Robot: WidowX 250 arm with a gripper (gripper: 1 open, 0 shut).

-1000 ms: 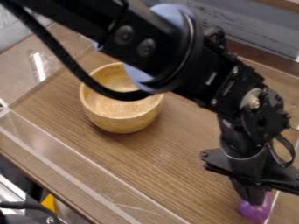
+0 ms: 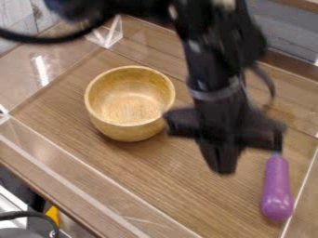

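My black gripper (image 2: 224,153) is raised over the middle of the wooden table, blurred by motion, its fingers pointing down. It appears shut, with nothing seen between its fingers. A purple eggplant-like object (image 2: 276,191) lies on the table at the lower right, apart from the gripper. A yellow wooden bowl (image 2: 110,102) sits at the left of the gripper, empty as far as it shows.
The tabletop (image 2: 149,181) is clear in the lower middle and at the left. A pale wall edge runs along the back right. A dark cable and a small yellow item are at the lower left corner.
The gripper has moved up and left, away from the purple object, which is now uncovered at the right. The bowl has not moved.
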